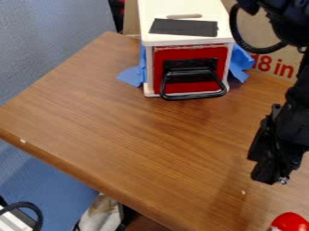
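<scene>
My black gripper (pixel 270 170) hangs at the right side of the camera view, tilted down over the wooden table (pixel 115 158); whether its fingers are open or shut is hard to tell. A white box with a red front (pixel 182 56) and a black looped handle (pixel 193 95) stands at the back of the table, with a dark strip on its top. A red object (pixel 290 223) is partly visible at the lower right, below the gripper.
Blue tape or paper (pixel 130 75) lies beside the box, and a cardboard box (pixel 276 65) is behind it. The left and middle of the table are clear. The table's left edge drops to a blue-grey surface.
</scene>
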